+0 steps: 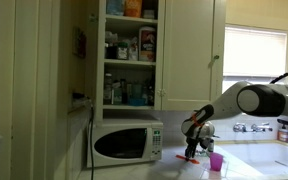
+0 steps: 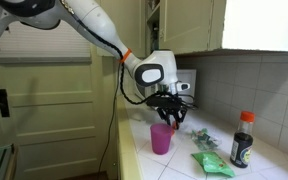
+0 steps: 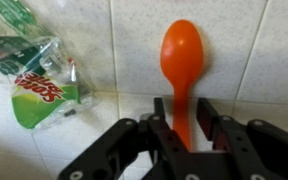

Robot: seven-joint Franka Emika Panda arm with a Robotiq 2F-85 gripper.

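An orange spoon [image 3: 183, 55] lies on the white tiled counter in the wrist view, its bowl pointing away from me. My gripper is around its handle, one finger on each side, the fingers part open with small gaps showing beside the handle. In exterior view 1 the gripper [image 1: 190, 156] is low over the counter, right of the microwave, with part of the orange spoon [image 1: 191, 161] showing under it. A pink cup [image 2: 161, 138] stands on the counter near the gripper [image 2: 171, 122] in exterior view 2.
A crumpled clear and green bag [image 3: 46, 85] lies left of the spoon. Green packaging [image 2: 213, 164] and a dark bottle with a red cap [image 2: 243, 140] are on the counter. The microwave [image 1: 127, 142] stands against the wall, with the sink [image 1: 269, 154] at the right.
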